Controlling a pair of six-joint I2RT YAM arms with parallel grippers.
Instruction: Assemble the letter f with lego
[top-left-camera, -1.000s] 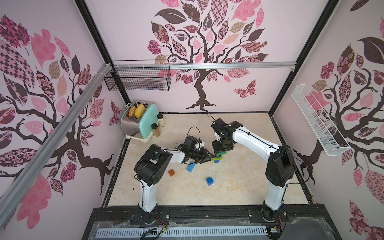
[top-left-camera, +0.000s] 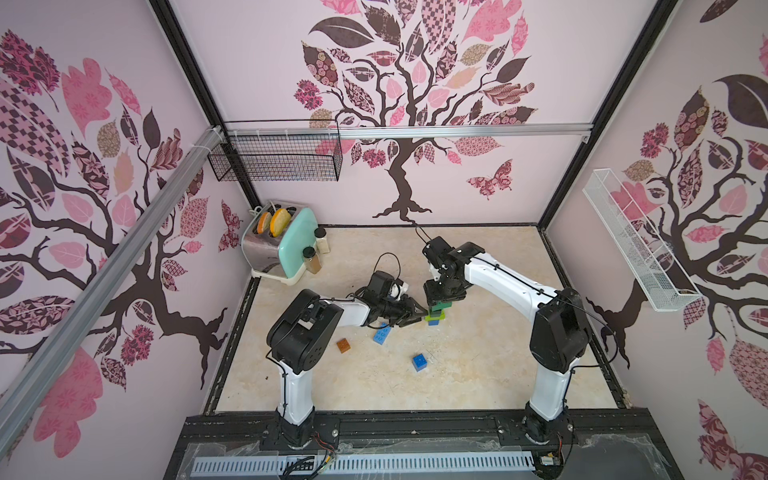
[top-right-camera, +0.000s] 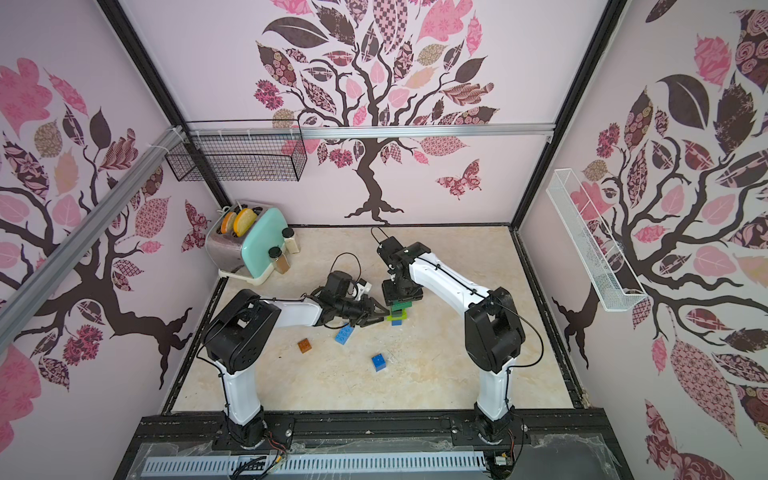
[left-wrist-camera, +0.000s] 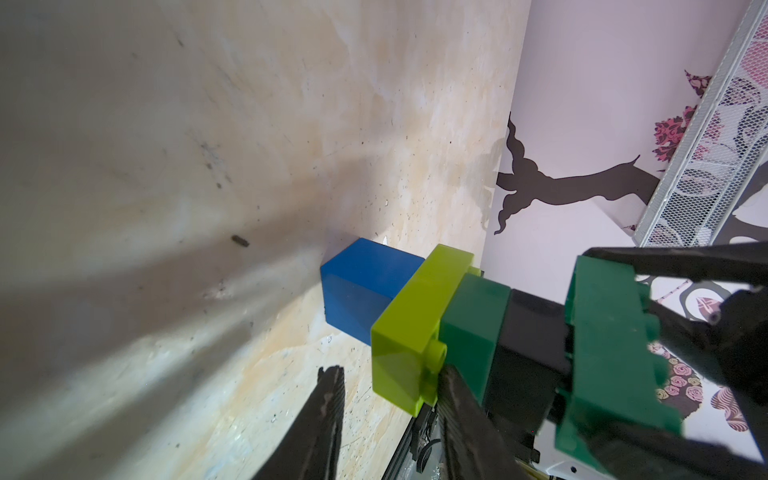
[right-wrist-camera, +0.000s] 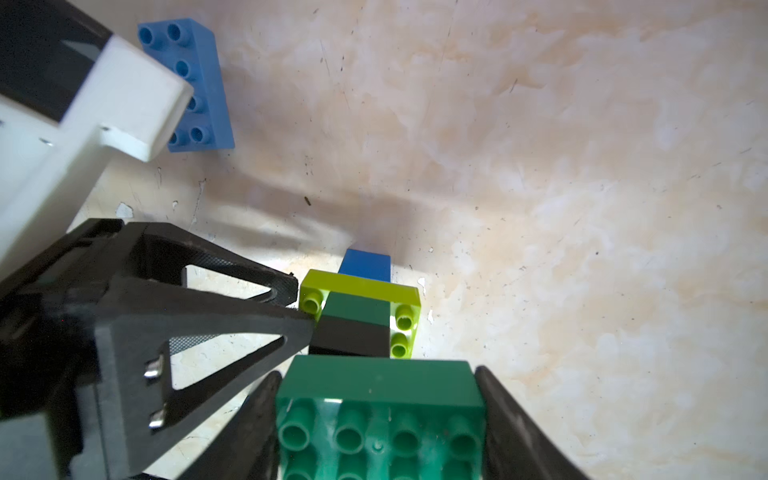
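Observation:
A blue brick (left-wrist-camera: 360, 284) on the table carries a lime brick (left-wrist-camera: 420, 308), then a small green brick (left-wrist-camera: 477, 326) and a black brick (left-wrist-camera: 528, 356), forming a column. My right gripper is shut on a wide dark green brick (right-wrist-camera: 380, 380), studs up, over the column's top; whether it is pressed down fully is unclear. Fingertips of my left gripper stand apart either side of the lime brick's near end. A gap shows beside one finger (left-wrist-camera: 324, 408), the other is close to a stud, so a firm grip cannot be confirmed.
Loose on the table are a long blue brick (top-left-camera: 381, 333), a square blue brick (top-left-camera: 420, 362) and an orange-brown brick (top-left-camera: 343, 345). A toaster (top-left-camera: 276, 240) and two jars stand at the back left. Table space to the right and in front is free.

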